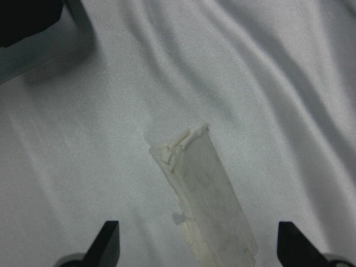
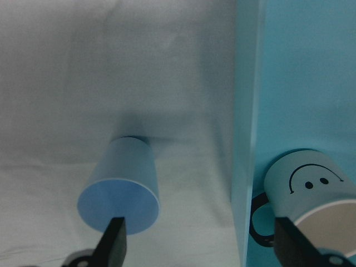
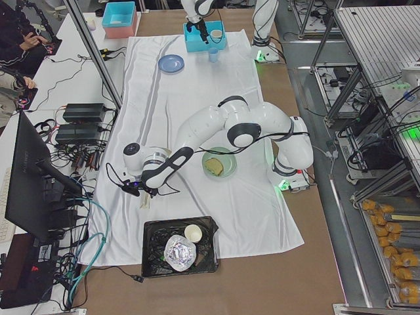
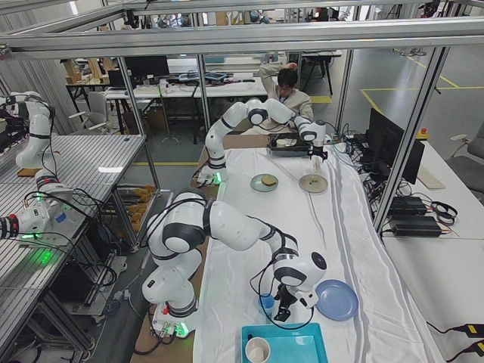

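Note:
My left gripper is open above the white cloth, over a translucent, crumpled strip (image 1: pixel 206 194) with nothing held. My right gripper is open above a light-blue cup (image 2: pixel 117 172) standing left of the blue tray's wall (image 2: pixel 245 128). In that tray a white smiley mug (image 2: pixel 303 183) with a black handle sits under the right finger. In the camera right view a blue plate (image 4: pixel 337 299) lies beside my right gripper (image 4: pixel 283 306).
A green plate with food (image 3: pixel 215 167), a beige plate (image 4: pixel 313 183) and a black tray (image 3: pixel 157 262) with a foil-covered item and a white cup share the table. Monitor and cables crowd one side.

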